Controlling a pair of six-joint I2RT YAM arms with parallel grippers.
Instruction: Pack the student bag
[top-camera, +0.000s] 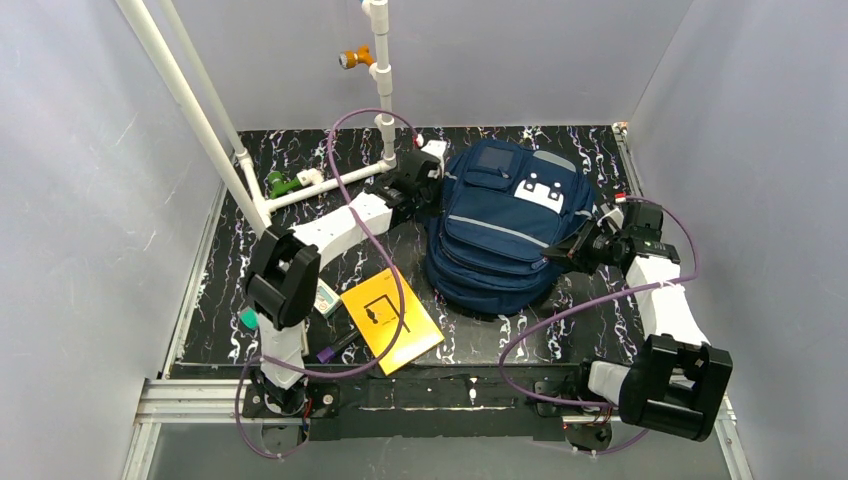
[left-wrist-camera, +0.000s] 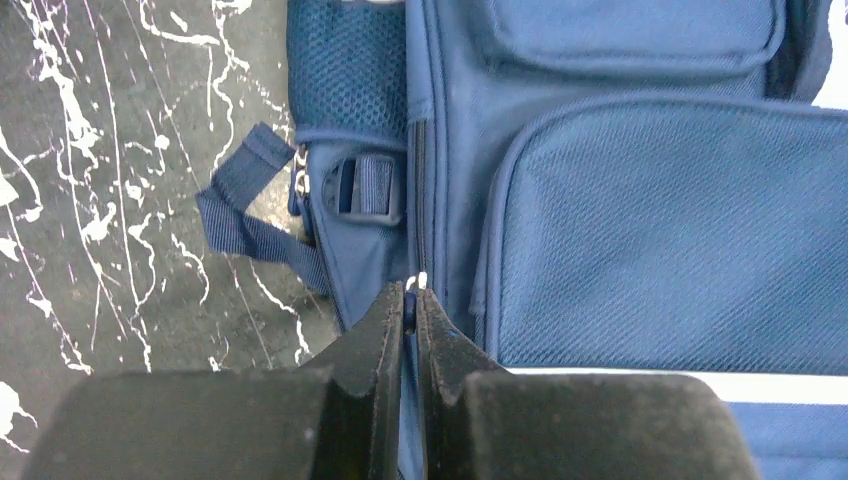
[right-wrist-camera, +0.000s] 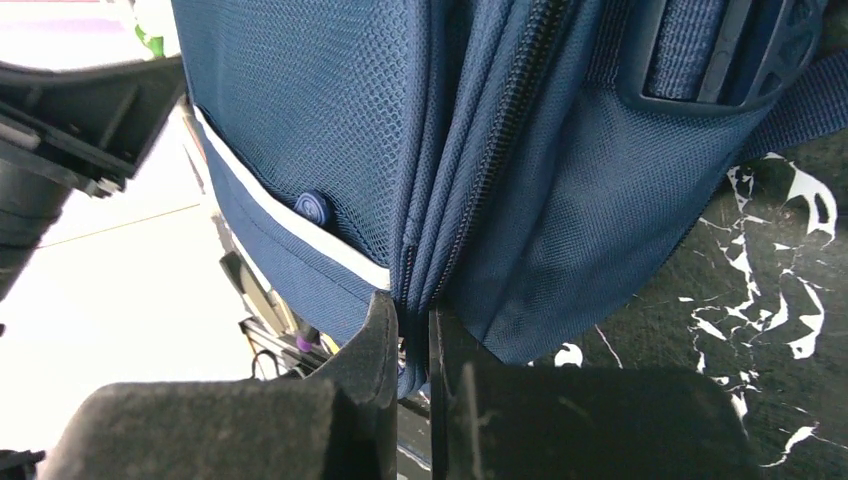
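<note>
The dark blue student bag (top-camera: 500, 240) lies on the black marbled table with its front up. A white patch (top-camera: 540, 194) decorates its upper front. At the bag's left side, my left gripper is shut on a small blue zipper pull (left-wrist-camera: 409, 312), beside the side zipper (left-wrist-camera: 421, 200). My right gripper is shut on a fold of the bag's fabric (right-wrist-camera: 411, 255) along its right front edge, near a zipper track (right-wrist-camera: 505, 120). A loose strap (left-wrist-camera: 245, 190) hangs out on the left side.
A yellow book (top-camera: 400, 330) lies in front of the bag to the left. Near it are a purple-ended marker (top-camera: 338, 347) and a small white box (top-camera: 327, 298). White pipes (top-camera: 335, 184) with a green valve (top-camera: 285, 185) stand at the back left.
</note>
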